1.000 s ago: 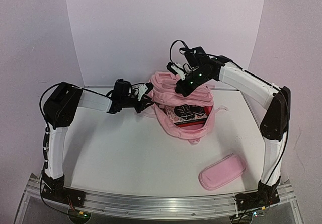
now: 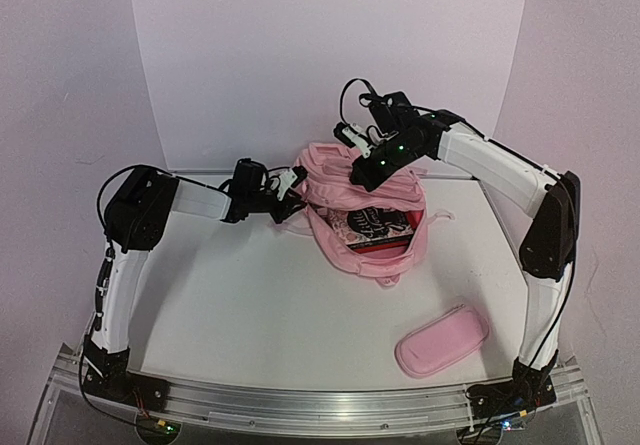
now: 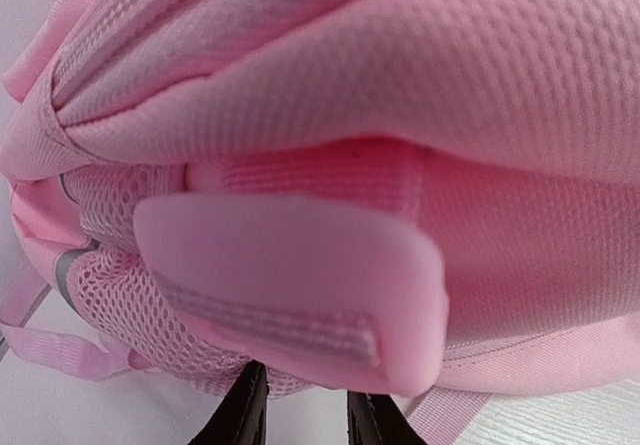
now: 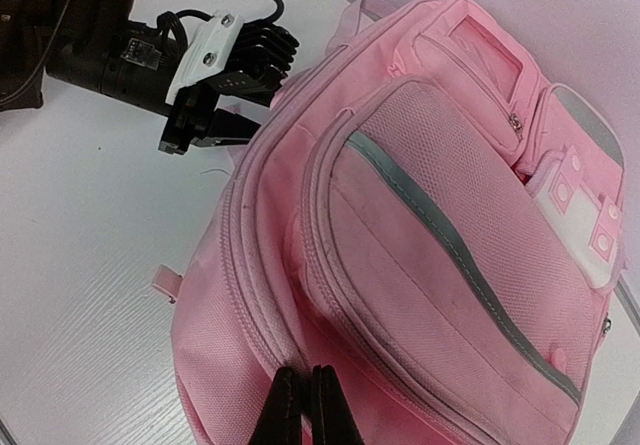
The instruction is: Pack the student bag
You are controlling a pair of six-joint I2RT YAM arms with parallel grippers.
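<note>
The pink student bag (image 2: pixel 362 177) lies at the back of the table, its mouth gaping toward the front with a dark, patterned book (image 2: pixel 365 225) inside. A pink pencil case (image 2: pixel 442 341) lies on the table at front right. At the bag's left side, my left gripper has a gap between its fingers, just below a pink tab (image 3: pixel 290 275) that looms close to the camera. My right gripper is over the bag, its fingers close together on the zippered edge (image 4: pixel 262 295) of the opening; their tips are partly hidden by fabric.
Red shows beside the book inside the bag. A loose strap (image 2: pixel 438 217) sticks out at the bag's right. Bare white table (image 2: pixel 260 305) fills the front and left; grey walls close in the back and sides.
My left arm has shifted slightly to the right, its gripper still beside the bag's left side. The right arm is almost unmoved; bag, book and pencil case look the same.
</note>
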